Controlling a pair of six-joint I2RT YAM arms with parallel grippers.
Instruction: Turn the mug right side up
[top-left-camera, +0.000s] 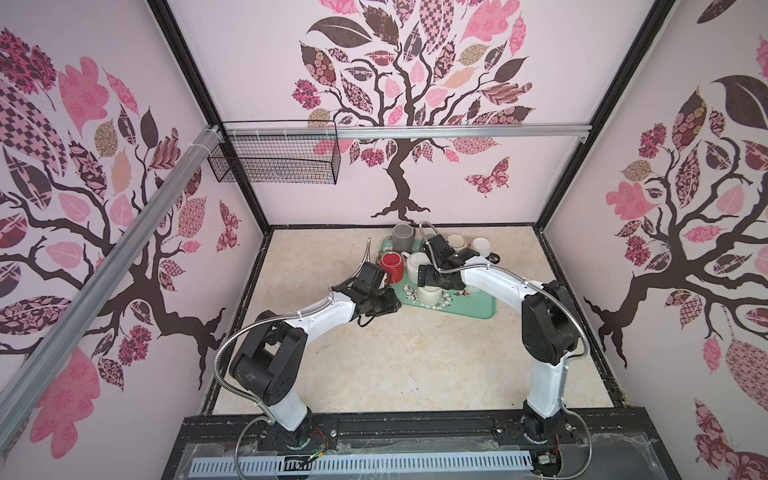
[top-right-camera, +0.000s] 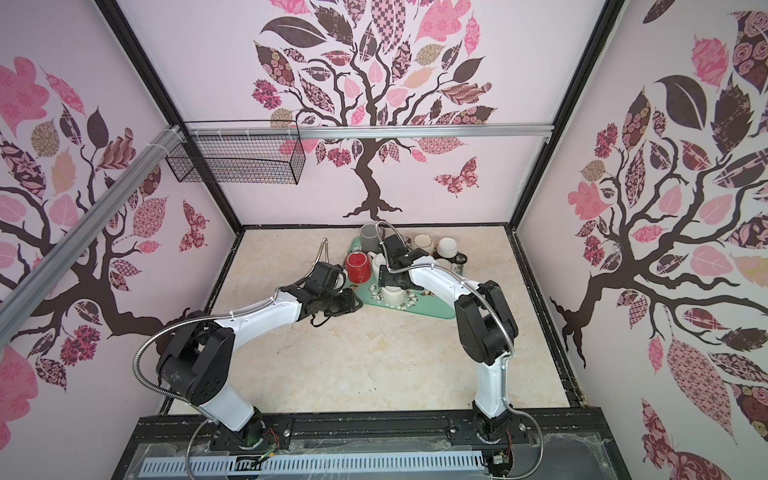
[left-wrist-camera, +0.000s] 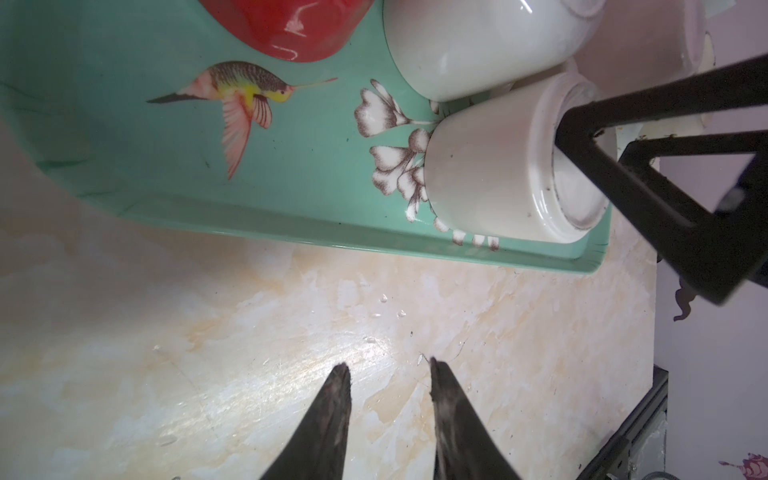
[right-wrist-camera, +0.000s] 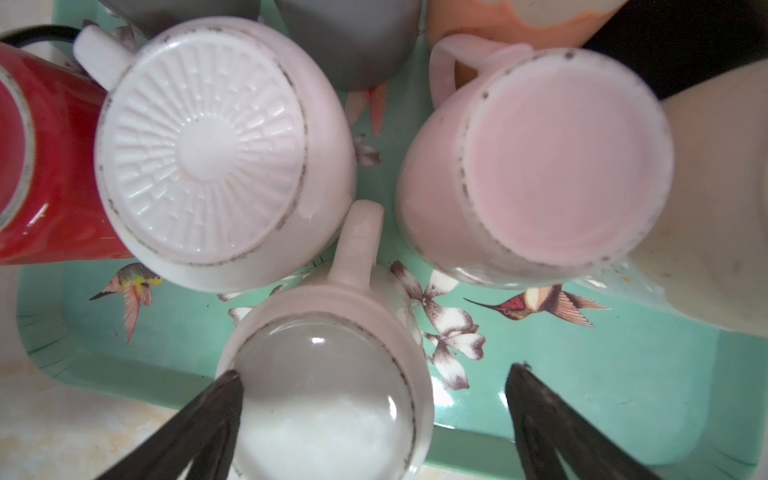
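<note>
An upside-down white mug (right-wrist-camera: 328, 400) is at the front of the green tray (left-wrist-camera: 264, 228), its base up and its handle (right-wrist-camera: 357, 244) pointing toward the back. My right gripper is over this mug, open. Its left finger (right-wrist-camera: 209, 424) overlaps the mug's left edge in the right wrist view; the other finger (right-wrist-camera: 552, 424) stands clear on the right, with tray between it and the mug. My left gripper is over bare table in front of the tray, its fingers apart and nothing between them.
Close behind the mug stand another upturned white mug (right-wrist-camera: 208, 152) and a pinkish upturned mug (right-wrist-camera: 560, 160). A red mug (top-left-camera: 391, 266) is at the tray's left, a grey mug (top-left-camera: 402, 237) at the back. The table in front (top-left-camera: 416, 360) is clear.
</note>
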